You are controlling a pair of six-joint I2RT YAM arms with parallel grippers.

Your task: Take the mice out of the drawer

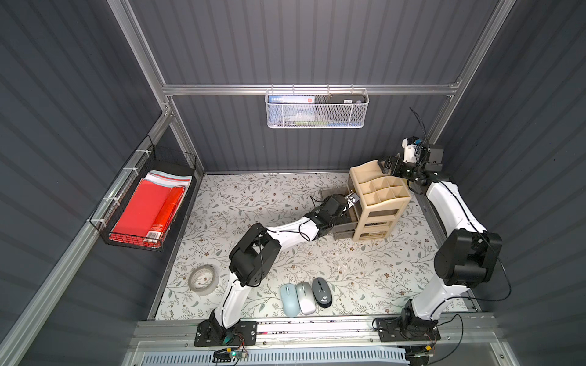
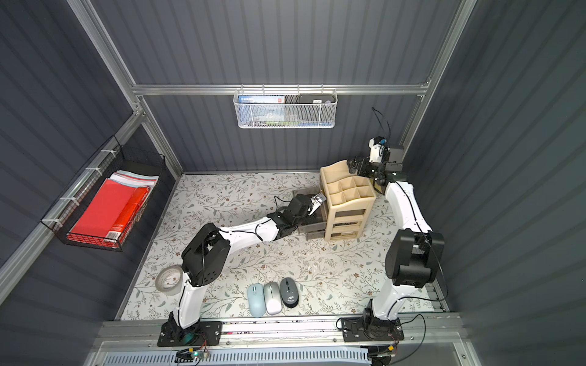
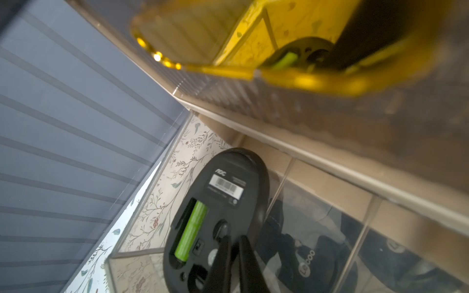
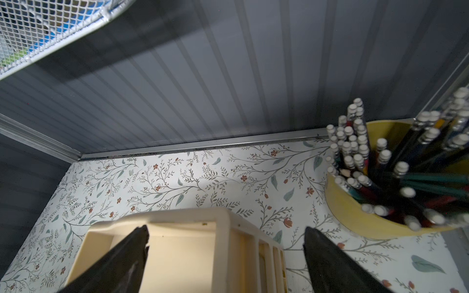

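Observation:
A clear drawer (image 1: 345, 231) is pulled out on the left of a beige organizer (image 1: 381, 207). My left gripper is down in it, shut, its tips over an upside-down black mouse (image 3: 229, 188) with a green battery showing; I cannot tell whether they touch it. Three mice, light blue (image 1: 289, 299), silver (image 1: 305, 297) and dark grey (image 1: 321, 292), lie side by side on the front of the table. My right gripper is open above the organizer's top, with nothing between its fingers.
A yellow holder full of pencils (image 4: 342, 214) stands right of the organizer. A tape roll (image 1: 195, 279) lies at the front left. A wire basket (image 1: 125, 239) is at the left, a mesh basket (image 1: 287, 122) on the back wall. The middle left of the table (image 1: 238, 198) is clear.

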